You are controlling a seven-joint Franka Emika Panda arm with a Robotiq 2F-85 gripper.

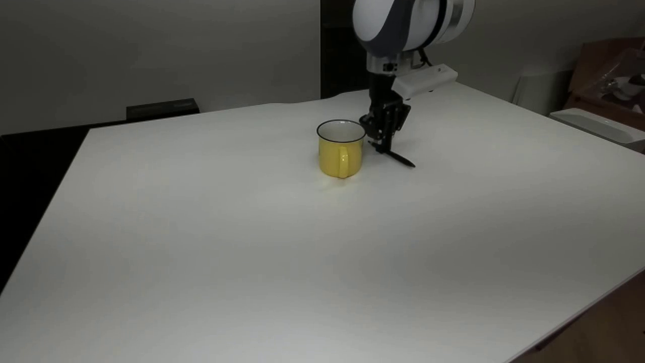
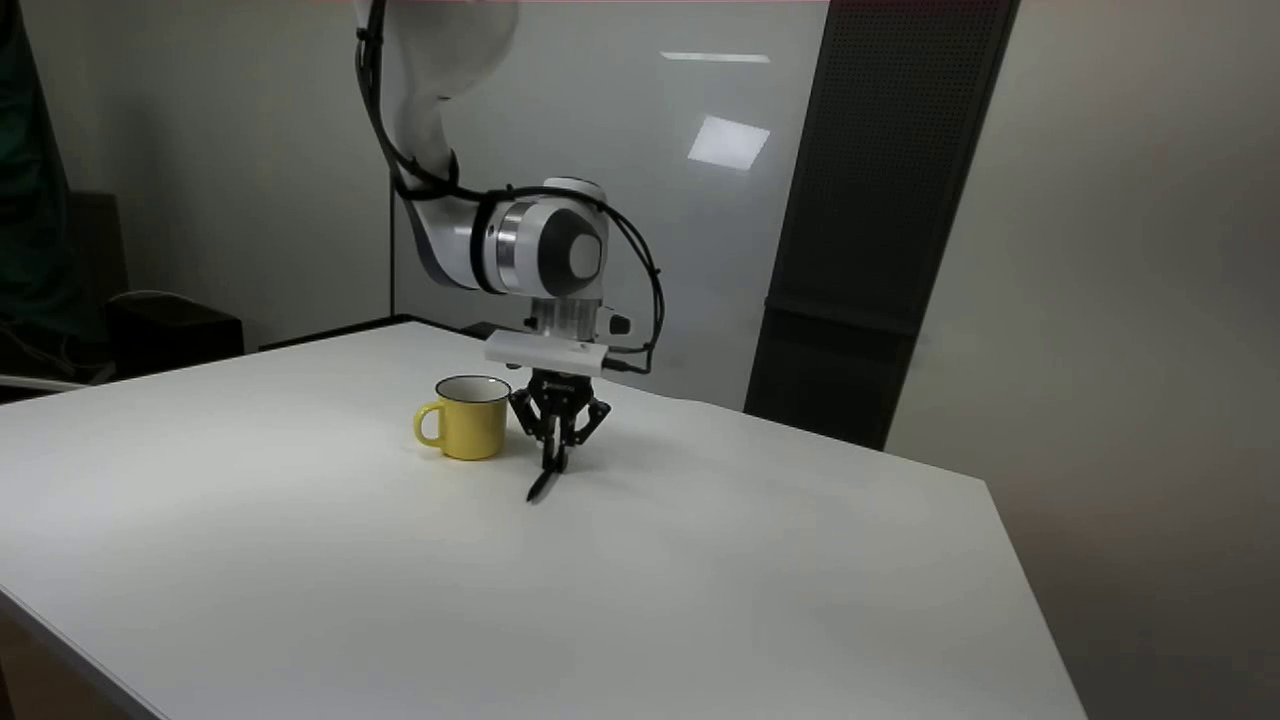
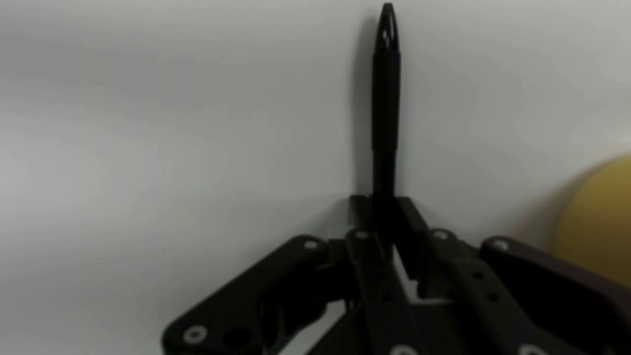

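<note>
A slim black pen (image 3: 386,100) has its front part sticking out from between my fingers, pointing to the top of the wrist view. My gripper is shut on it, down at table height; the pen's rear part is hidden by the fingers there. In exterior view 1 the pen (image 1: 401,160) slants away from the gripper (image 1: 382,148), on or very near the table. A yellow mug (image 1: 341,156) with a dark rim stands upright just beside the gripper. Exterior view 2 shows the mug (image 2: 471,422) left of the gripper (image 2: 554,463), handle pointing left.
The white table (image 1: 260,254) is bare apart from the mug and pen, with wide free room in front. A dark box (image 1: 162,109) sits past the back edge, and a white tray (image 1: 595,125) lies beyond the right edge.
</note>
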